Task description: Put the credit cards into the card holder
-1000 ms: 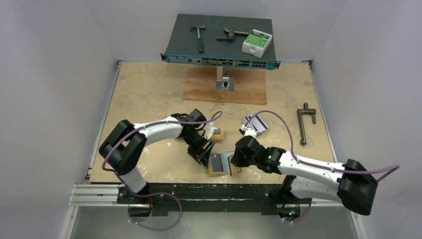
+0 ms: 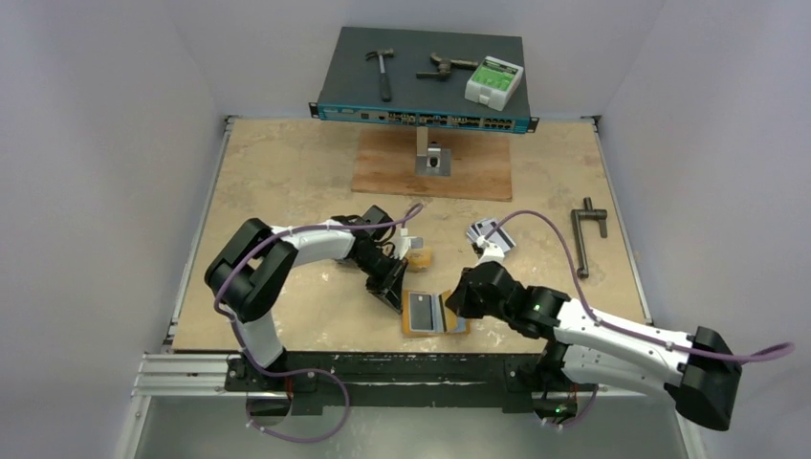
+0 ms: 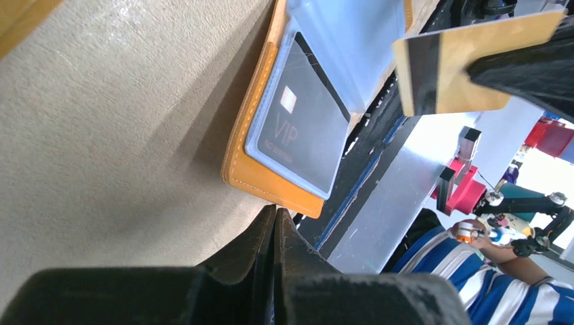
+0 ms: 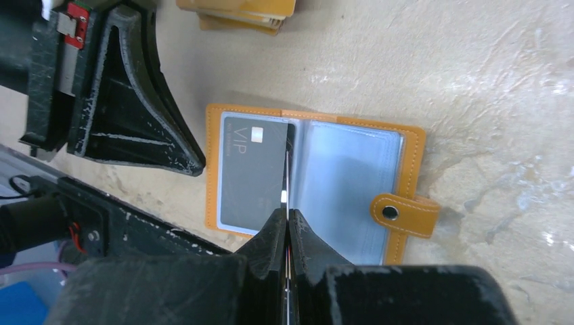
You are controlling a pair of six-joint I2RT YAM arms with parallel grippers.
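Note:
The open card holder is tan with clear sleeves. Its left sleeve holds a dark VIP card; the right sleeve looks empty. A gold card with a black stripe is pinched in my right gripper. In the right wrist view this card is edge-on, a thin line above the holder's middle. My left gripper is shut with nothing between its fingers, beside the holder's VIP-card end. Behind the holder lie gold cards, and whitish cards are fanned to their right.
A metal hex-type tool lies at the right side of the table. At the back stands a rack unit with a hammer, another metal object and a white-green box on top. Bare tabletop spreads left and right of the arms.
My left gripper has just closed at the left edge of the card holder without getting hold of it. The holder has shifted slightly right and sits squarer to the table edge than about a second ago. My right arm has moved a little to the right; the left has shifted slightly.

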